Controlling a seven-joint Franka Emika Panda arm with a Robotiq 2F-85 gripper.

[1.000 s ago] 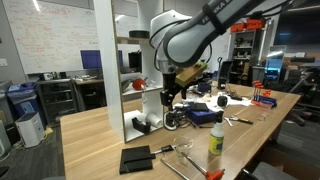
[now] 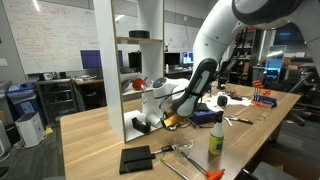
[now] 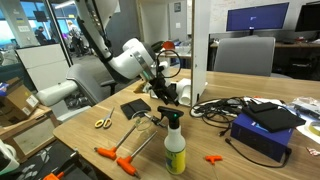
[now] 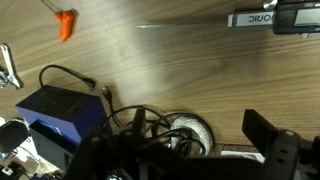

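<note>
My gripper is open above the wooden table, its two dark fingers wide apart with bare wood and a coiled black cable between and below them. Seen from outside, the gripper [image 2: 170, 124] hangs low beside the white shelf post. The other outside view places the gripper [image 3: 168, 97] behind the yellow-labelled bottle [image 3: 175, 152]. A blue box [image 4: 62, 118] lies to the left in the wrist view. At the top there, a thin blade with a grey handle [image 4: 260, 19] points left, and a small orange-handled item [image 4: 66, 24] lies farther left.
Orange-handled tools [image 3: 131, 157] and a clear bowl [image 2: 183, 147] lie on the near table. A black square pad [image 2: 136, 159] sits near the edge. The tall white shelf [image 2: 151, 60] stands close to the arm. Bare wood is free at the left.
My arm has come down and swung inward, bringing the gripper lower, close to the table beside the shelf. The table objects appear unmoved.
</note>
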